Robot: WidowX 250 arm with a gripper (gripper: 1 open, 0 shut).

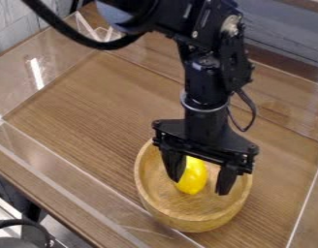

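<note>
The black gripper (202,164) hangs over a round tan bowl (188,215) at the lower middle, its two fingers spread apart and reaching down into the bowl. A yellow object (193,178) lies in the bowl between and behind the fingers, toward the left one. Whether the fingers touch it is hard to tell.
The bowl stands on a wooden table (71,116). The table is clear to the left and behind. Black cables cross the top left, and a dark curved piece sits at the lower left corner.
</note>
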